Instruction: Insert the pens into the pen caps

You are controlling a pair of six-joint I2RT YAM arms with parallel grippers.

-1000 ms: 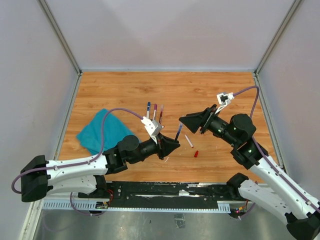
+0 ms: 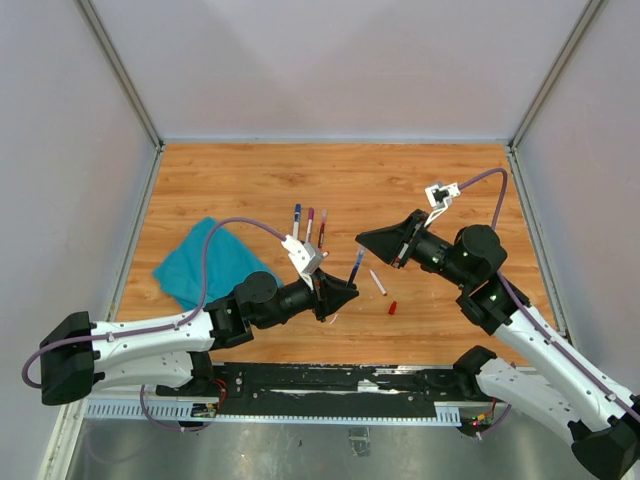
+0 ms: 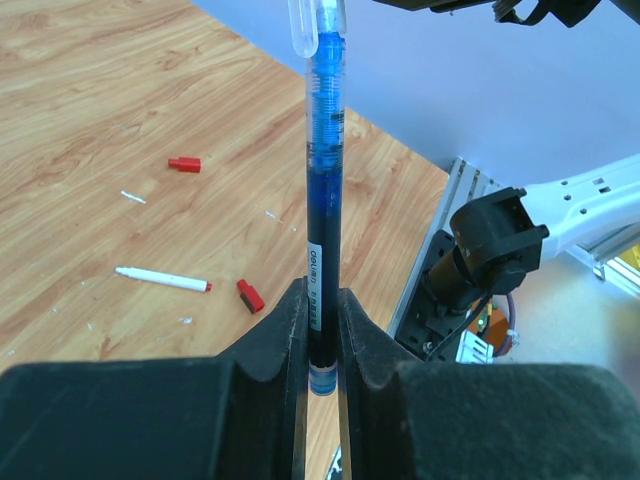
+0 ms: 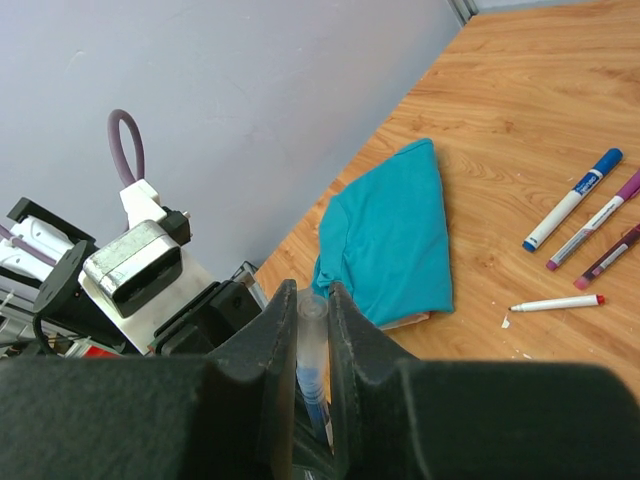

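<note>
My left gripper is shut on an upright blue pen (image 3: 325,200), seen between the two arms in the top view. My right gripper is shut on a clear cap (image 3: 302,25), which is at the pen's upper end; whether the pen is inside it is unclear. On the wood table lie several pens and markers, among them a blue marker (image 4: 570,200), a purple one (image 4: 593,220), a dark red one (image 4: 608,255) and a white one (image 3: 160,277). Small red caps (image 3: 250,295) lie near the white one.
A folded teal cloth (image 2: 205,265) lies at the table's left, partly near my left arm. The back of the wooden table (image 2: 400,175) is clear. Walls (image 2: 330,70) enclose the back and sides.
My right gripper has shifted slightly left with the cap, and its arm's wrist housing has moved left too. The left arm looks almost unchanged.
</note>
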